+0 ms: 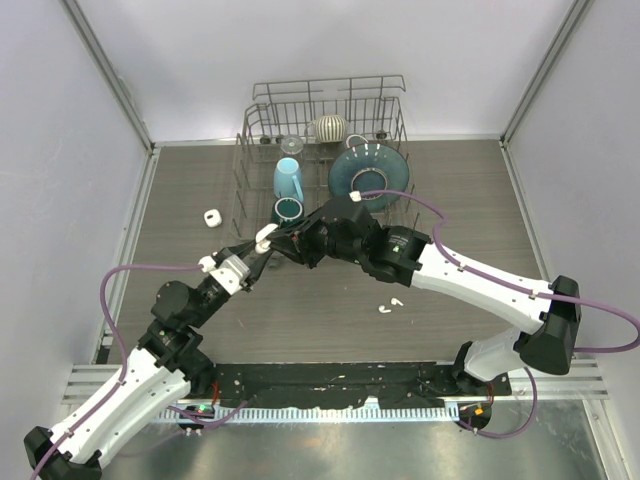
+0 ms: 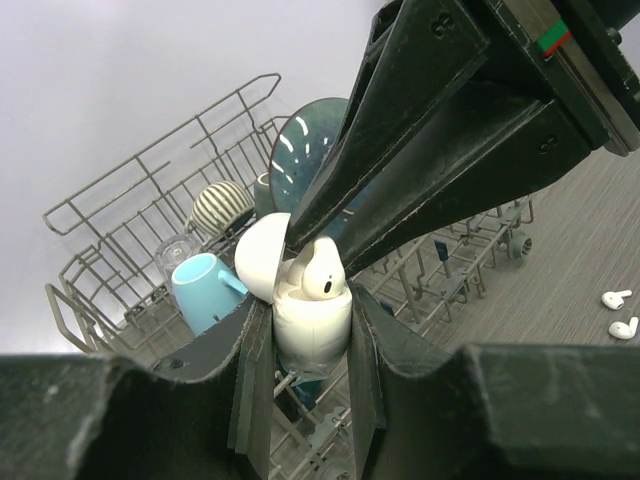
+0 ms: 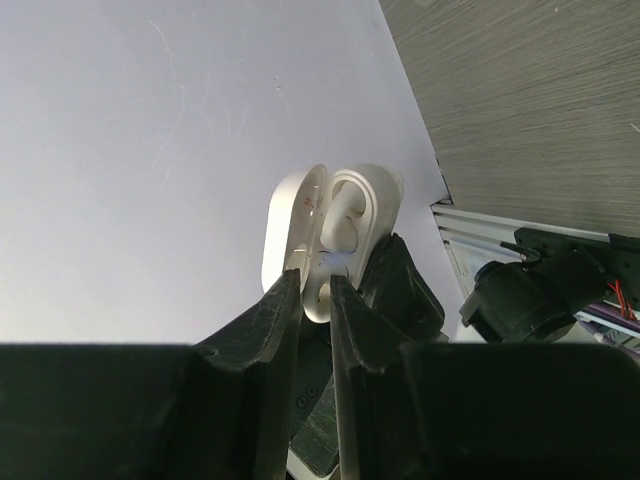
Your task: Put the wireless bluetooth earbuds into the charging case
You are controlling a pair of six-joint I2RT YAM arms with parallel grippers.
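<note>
The white charging case [image 2: 311, 325] is held upright, lid open, in my left gripper [image 1: 258, 248], which is shut on it. An earbud [image 3: 343, 225] sits in one compartment. My right gripper [image 1: 278, 240] is at the case's open top, fingertips on or beside the lid; whether it grips the lid, I cannot tell. Two loose white earbuds [image 2: 620, 329] lie on the wooden surface, right of centre in the top view.
A wire dish rack [image 1: 242, 170] with mugs, a glass and a blue plate [image 1: 390, 170] stands behind the grippers. Another white case [image 1: 212, 218] lies at the left. The front edge of the wooden surface is clear.
</note>
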